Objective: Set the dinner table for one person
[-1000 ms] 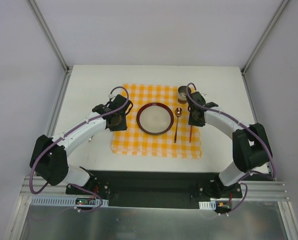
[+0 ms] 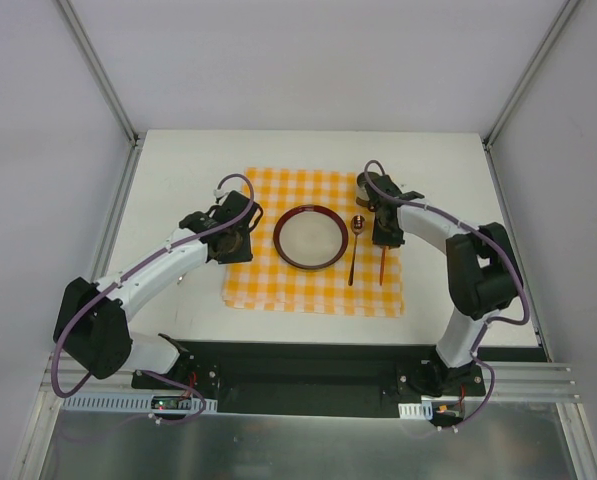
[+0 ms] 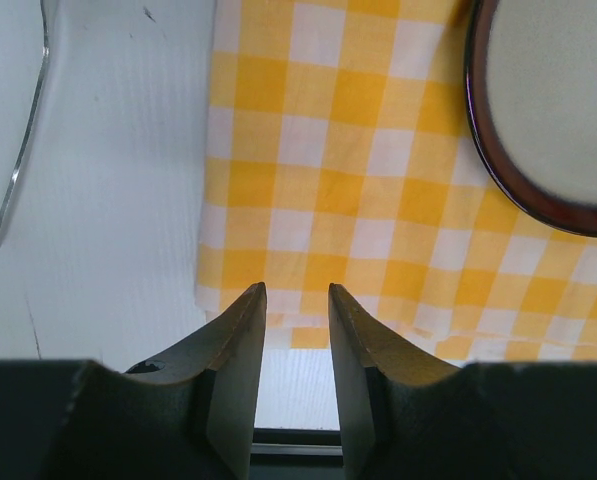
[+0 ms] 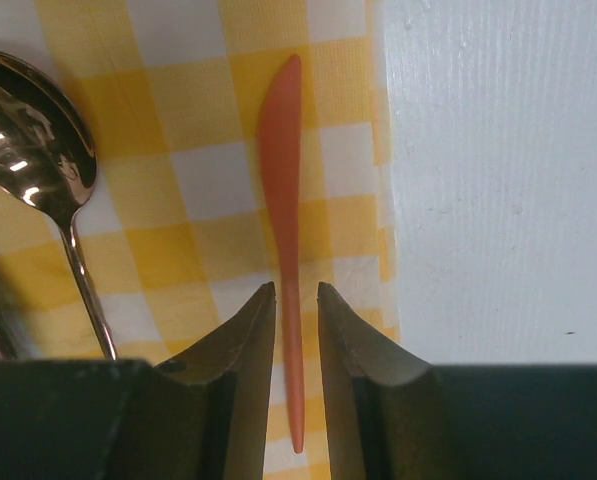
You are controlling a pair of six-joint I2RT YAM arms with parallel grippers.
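Observation:
A plate (image 2: 310, 237) with a dark rim lies mid-cloth on the yellow checked placemat (image 2: 258, 290). Right of it are a spoon (image 2: 354, 250) and a red knife (image 2: 382, 266). My right gripper is over the knife's handle, fingers apart, holding nothing visible. My left gripper stands open above the cloth's left part, empty. In the left wrist view a thin metal utensil (image 3: 20, 160) lies on the white table left of the cloth; its head is out of view.
A metal cup (image 2: 364, 188) stands at the cloth's back right, partly behind the right arm. The white table (image 2: 178, 160) is bare at the back left and along the right side.
My right arm has shifted slightly left, its gripper moving a little toward the back-left over the knife. The left arm has barely moved; the tableware lies as before.

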